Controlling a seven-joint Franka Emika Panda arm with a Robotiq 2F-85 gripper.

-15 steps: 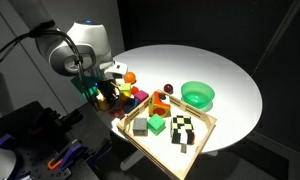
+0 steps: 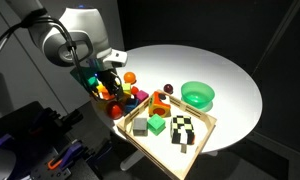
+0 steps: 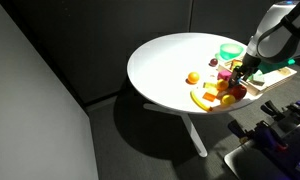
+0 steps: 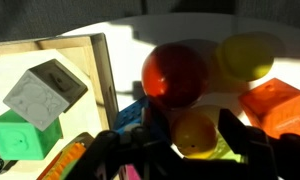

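Note:
In the wrist view, a round orange object (image 4: 195,133) sits between the dark fingers of my gripper, which is shut on it. A glossy red ball (image 4: 175,76) lies right beyond it. In exterior view 1 my gripper (image 2: 111,94) is low over a cluster of coloured pieces at the table's near left edge, and its fingertips are hard to make out. The red ball (image 2: 116,112) shows there near the edge. Exterior view 2 has the white arm (image 3: 273,38) at the right, with its fingers largely lost among the pieces.
A wooden tray (image 2: 197,148) holds a grey block (image 2: 140,126), a green block (image 2: 156,124) and a checkered block (image 2: 182,130). Behind it stands a green bowl (image 2: 197,94). A yellow piece (image 4: 247,56) and a red-orange block (image 4: 277,106) lie close by. The far tabletop is mostly clear.
The white arm has risen a little and shifted slightly left in exterior view 1. The red ball, dim and partly covered before, now shows clearly. The tray and bowl are unmoved.

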